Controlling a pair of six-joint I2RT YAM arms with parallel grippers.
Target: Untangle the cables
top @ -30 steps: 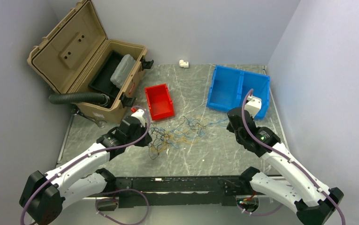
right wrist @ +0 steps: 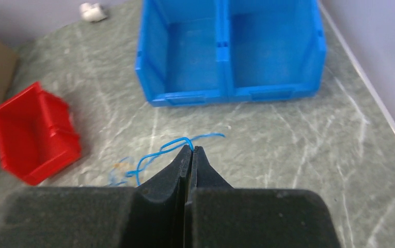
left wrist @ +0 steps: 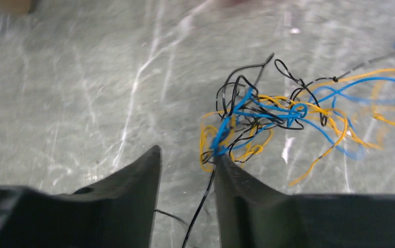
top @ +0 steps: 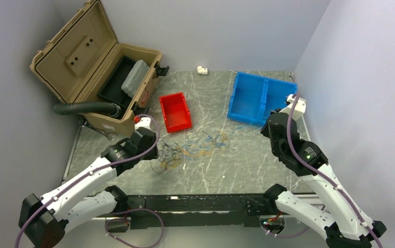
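Note:
Blue, yellow and black cables lie tangled on the table in the top view, in a knotted heap (top: 177, 152) right of my left gripper (top: 155, 153). In the left wrist view, that gripper is open, its fingers apart. A black cable (left wrist: 205, 194) runs down from the tangle past the inner side of the right-hand finger; whether it touches is unclear. My right gripper is shut with a thin blue cable (right wrist: 177, 141) at its fingertips. This cable arches from the tips leftward toward the heap.
A red bin (top: 175, 112) stands behind the tangle, and a two-part blue bin (top: 247, 95) at the back right. An open tan case (top: 146, 93) occupies the back left. The table's front right is clear.
My right gripper has moved right, away from the tangle. The left gripper has shifted left, off the heap's left edge, and the cables near it have changed shape.

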